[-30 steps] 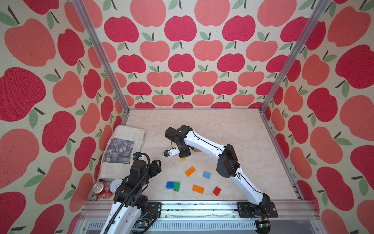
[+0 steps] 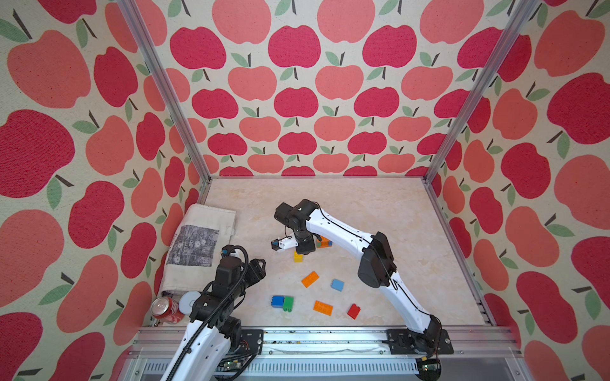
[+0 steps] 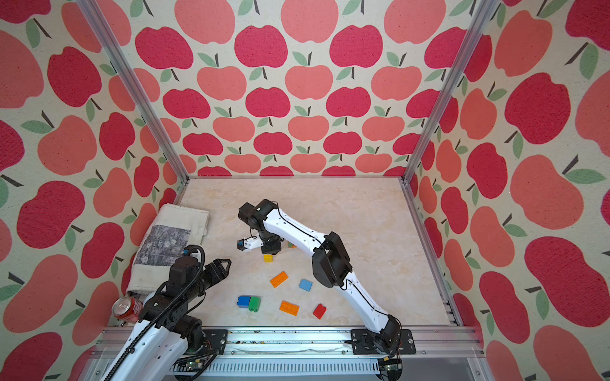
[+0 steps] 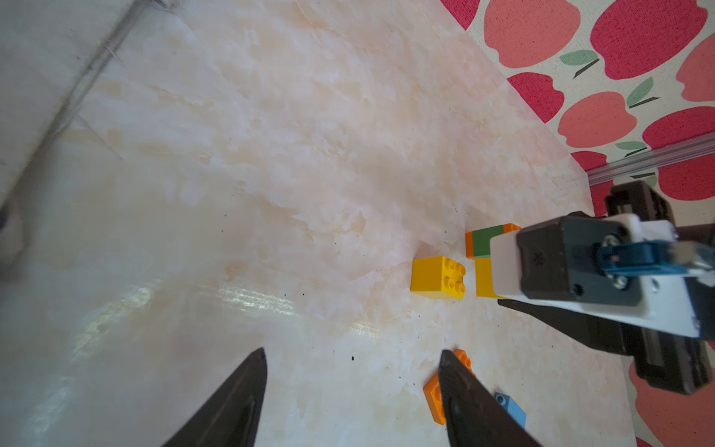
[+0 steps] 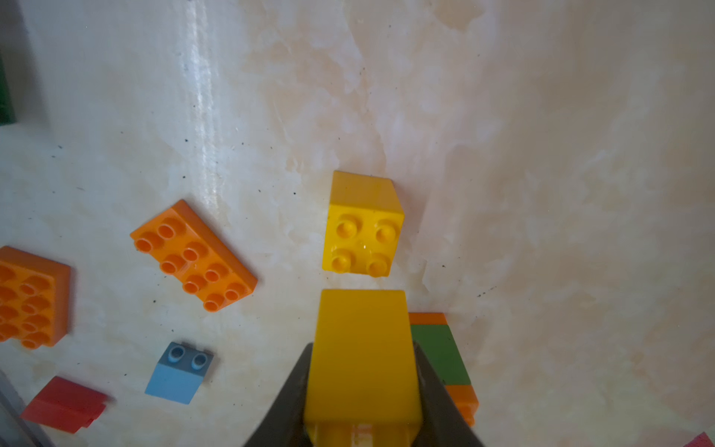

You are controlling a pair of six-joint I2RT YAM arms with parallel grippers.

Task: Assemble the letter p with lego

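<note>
My right gripper is shut on a yellow brick (image 5: 361, 327), held above the table. Just beyond it in the right wrist view lies another yellow brick (image 5: 361, 238), also in the left wrist view (image 4: 435, 275). A green-and-orange brick group (image 5: 438, 350) sits beside the held brick, partly hidden by it. My left gripper is open with nothing between its fingers, over bare table at the left.
Orange bricks (image 5: 193, 257) (image 2: 322, 307), a light blue brick (image 5: 178, 372), a red brick (image 5: 63, 403) and a blue-and-green pair (image 2: 282, 302) lie toward the front. A cloth (image 2: 203, 222), can (image 2: 165, 308) and white round item are at left. The back is clear.
My right arm has risen slightly and shifted rightward with the brick, uncovering more of the bricks beneath. My left arm has moved slightly up and right.
</note>
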